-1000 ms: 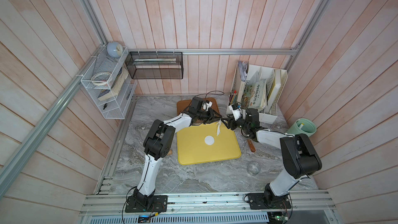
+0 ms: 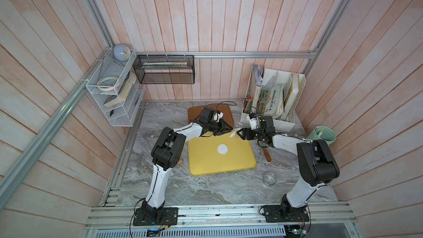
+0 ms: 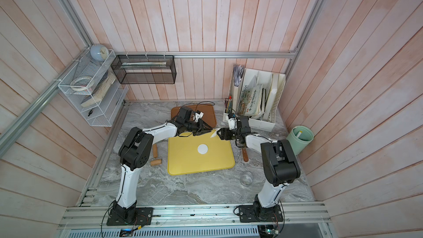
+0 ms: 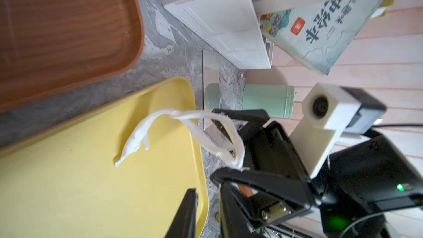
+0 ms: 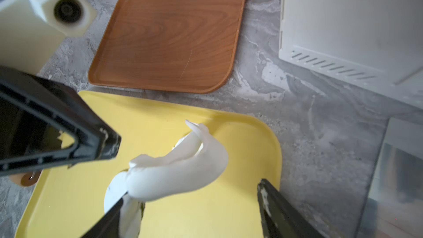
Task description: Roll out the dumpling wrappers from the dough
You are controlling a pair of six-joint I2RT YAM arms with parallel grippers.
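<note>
A limp white strip of dough (image 4: 198, 134) clings to one finger (image 5: 134, 216) of my right gripper; its free end droops over the yellow tray (image 2: 220, 165). The right fingers stand wide apart, and the dough does not span them. My left gripper is beside it to the left, fingers slightly apart with nothing visible between them. Both grippers hover above the tray's back edge. A round white wrapper (image 2: 222, 149) lies flat mid-tray. The wooden rolling pin (image 3: 155, 161) rests left of the tray.
Behind the yellow tray is a brown tray (image 5: 176, 30), with a white file box (image 2: 282, 101) at the back right. A brown-handled tool (image 2: 267, 154) and a clear bowl (image 2: 269, 178) lie to the right. The front of the table is clear.
The dough, hanging long near my left gripper's tips before, now sits closer to my right gripper and hangs less far down. The left gripper has shifted slightly left and the right one slightly lower.
</note>
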